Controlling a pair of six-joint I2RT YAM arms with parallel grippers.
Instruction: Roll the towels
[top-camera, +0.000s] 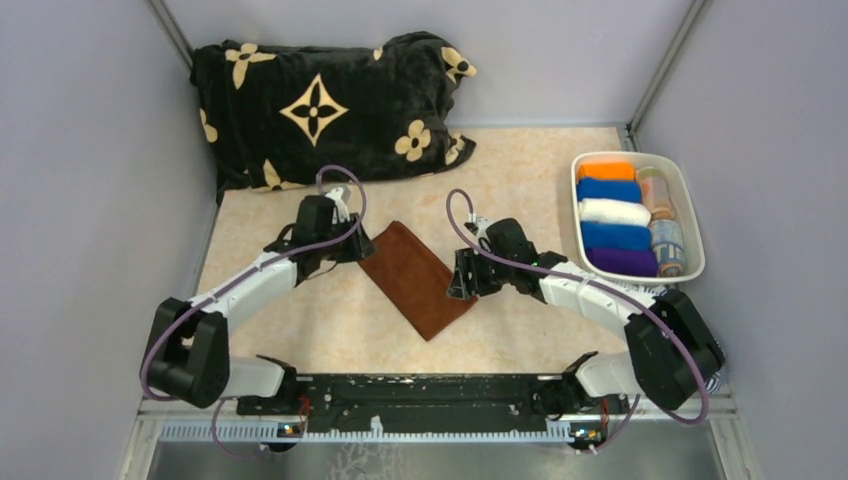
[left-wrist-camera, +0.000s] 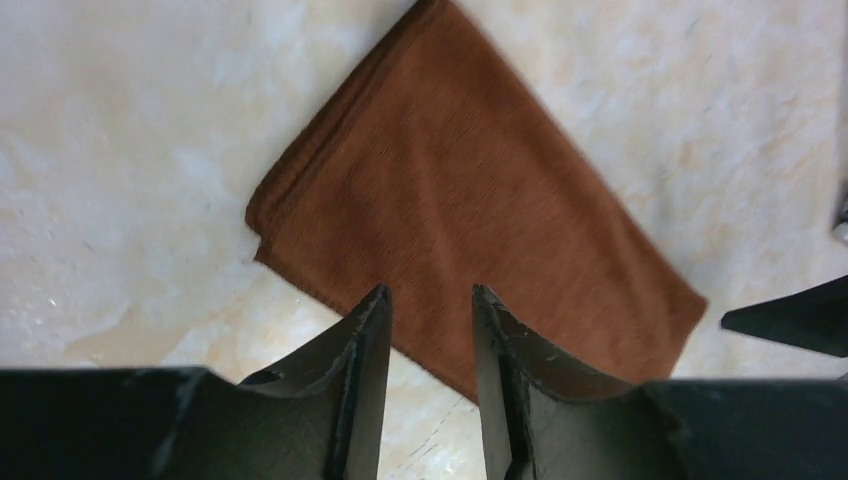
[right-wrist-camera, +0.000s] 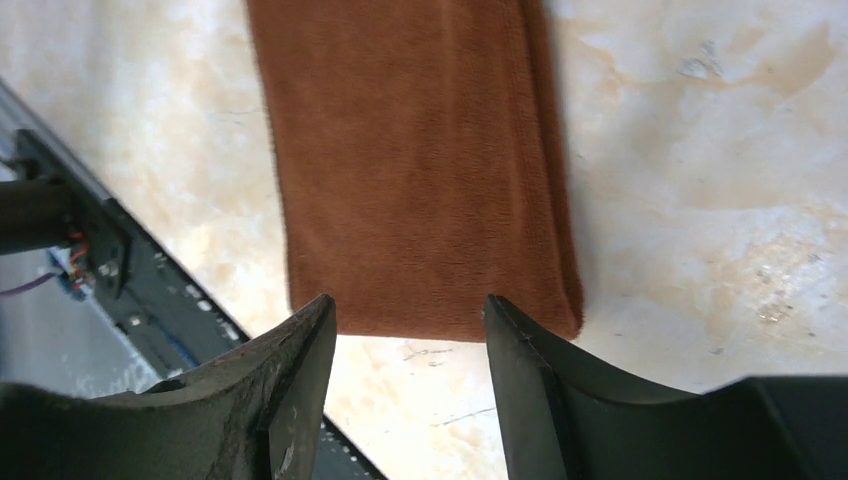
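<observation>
A brown towel (top-camera: 410, 280) lies diagonally on the table, folded into a rectangle, with a double layer along one edge seen in the left wrist view (left-wrist-camera: 460, 220) and the right wrist view (right-wrist-camera: 420, 180). My left gripper (top-camera: 357, 245) is at its upper-left end; in the left wrist view its fingers stand part open, empty, above the towel. My right gripper (top-camera: 462, 285) is over the towel's lower-right end, its fingers apart with nothing between them.
A white bin (top-camera: 681, 200) of rolled towels stands at the right, with striped cloth (top-camera: 712, 375) beside it. A black patterned blanket (top-camera: 260, 110) fills the back left. The table's middle back is clear.
</observation>
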